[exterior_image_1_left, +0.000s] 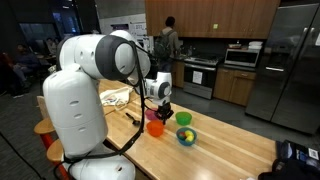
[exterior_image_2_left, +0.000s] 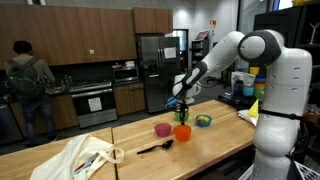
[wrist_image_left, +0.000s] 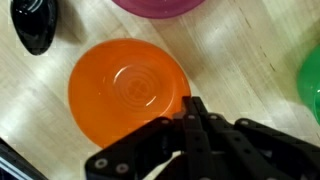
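Note:
An orange bowl (exterior_image_1_left: 155, 128) (exterior_image_2_left: 182, 132) rests on the wooden table, and fills much of the wrist view, where the orange bowl (wrist_image_left: 130, 95) looks empty. My gripper is shut at the bowl's right rim; whether the thin rim is between its fingers cannot be made out. From outside, the gripper (exterior_image_1_left: 161, 112) hangs just over that bowl. Beside the orange bowl sits a pink bowl (wrist_image_left: 158, 5) (exterior_image_2_left: 162, 130).
A green bowl (exterior_image_1_left: 184, 118) and a blue bowl (exterior_image_1_left: 192, 133) with yellow contents stand to the right in exterior view 1. A black utensil (exterior_image_2_left: 155, 148) and a white cloth (exterior_image_2_left: 84, 155) lie on the table. Bare tabletop (exterior_image_1_left: 230, 150) extends right of the bowls.

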